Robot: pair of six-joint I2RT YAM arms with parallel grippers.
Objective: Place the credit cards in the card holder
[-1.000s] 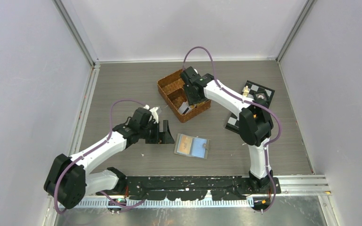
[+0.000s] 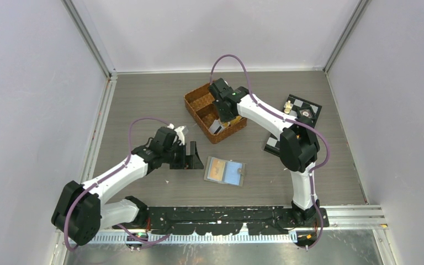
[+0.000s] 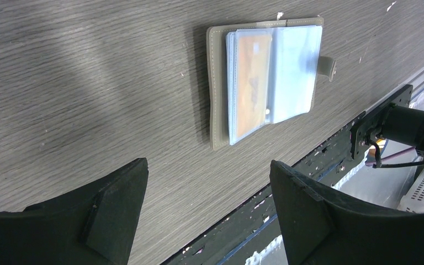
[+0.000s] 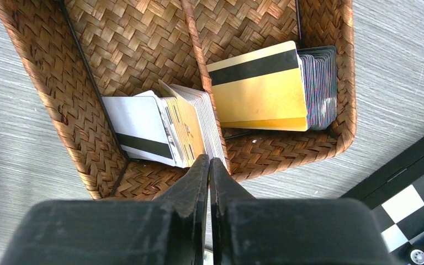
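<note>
In the right wrist view, a row of white and yellow cards (image 4: 190, 124) leans on edge in one compartment of the wicker basket (image 4: 83, 160). A gold card with a black stripe (image 4: 259, 91) fronts a grey stack in the neighbouring compartment. My right gripper is shut, its tips together at the near end of the white cards, nothing visible between them. The open card holder (image 2: 224, 171) lies on the table; its clear sleeves (image 3: 273, 77) show in the left wrist view, an orange-tinted one at left. My left gripper stands open and empty beside it.
A black-and-white checkered board (image 2: 273, 144) lies right of the basket, partly under the right arm. Bare table (image 2: 143, 99) extends at the back left. A ruler-like strip (image 2: 226, 238) runs along the front edge.
The left arm and card holder stay nearly still.
</note>
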